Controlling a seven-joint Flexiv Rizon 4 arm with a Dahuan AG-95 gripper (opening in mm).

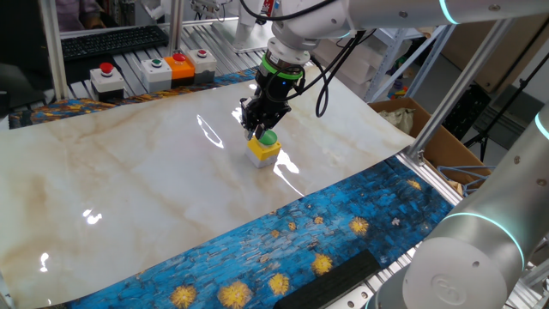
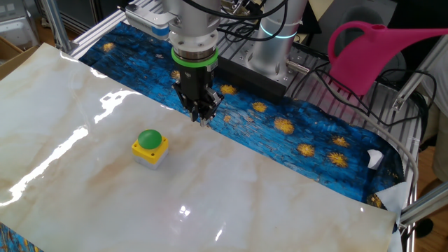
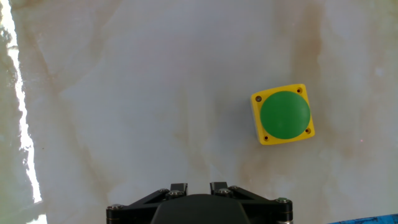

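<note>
A push button with a green dome on a yellow-topped, pale-based box (image 2: 150,148) stands upright on the marble-look sheet (image 2: 231,189). My gripper (image 2: 200,117) points down above the sheet, off to the button's side nearer the robot base. The exterior view 1 has my gripper (image 1: 254,132) overlapping the edge of the green dome (image 1: 268,137), but the other views show them apart. In the wrist view the button (image 3: 285,115) lies ahead and to the right of my gripper. Its two fingertips are separated by a small gap, with nothing between them.
Several button boxes, one with a red top (image 1: 106,79), stand beyond the sheet near a keyboard (image 1: 111,43). A pink watering can (image 2: 364,56) stands by the robot base. Blue flowered cloth (image 2: 280,122) borders the sheet, which is otherwise bare around the button.
</note>
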